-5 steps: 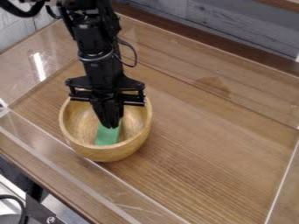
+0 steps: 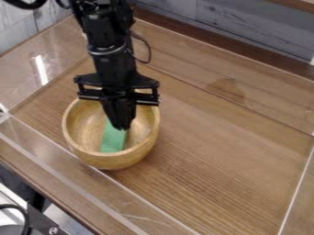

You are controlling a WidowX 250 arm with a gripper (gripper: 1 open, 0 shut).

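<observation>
A round yellow wooden bowl (image 2: pixel 130 152) stands on the table's left front. In it lies a green object (image 2: pixel 112 139). My black gripper (image 2: pixel 120 121) points down into the bowl, its fingertips over the upper part of the green object; it looks shut, and I see nothing held between its fingers, though the tips are small and dark.
The wooden table (image 2: pixel 229 154) is bare to the right and behind. A grey plank wall runs along the back. Cables and dark hardware sit beyond the table's lower left edge.
My gripper has shifted very slightly; the bowl and green object look nearly unchanged.
</observation>
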